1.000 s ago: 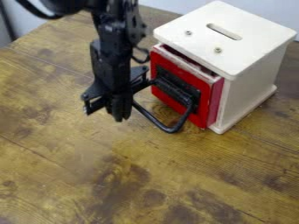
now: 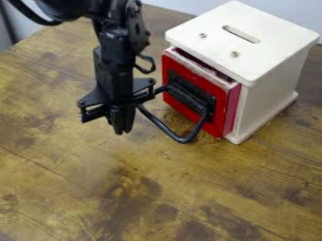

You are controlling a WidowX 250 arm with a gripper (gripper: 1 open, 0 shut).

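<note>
My black gripper [image 2: 120, 117] points down over the wooden table, just left of a white box [image 2: 266, 89] with a red front door [image 2: 221, 119]. The fingertips look shut, with nothing visible between them. A black handle-like bar [image 2: 184, 136] loops out from the dark panel on the red front and reaches toward my gripper. Part of it is hidden by the gripper and arm, so I cannot tell whether they touch.
The white box has a flat top with a slot and bolts. The wooden table [image 2: 113, 198] is clear at the front and left. A pale wall stands behind.
The gripper shifts only very slightly over the last second, staying beside the red front. The box and black bar look unchanged.
</note>
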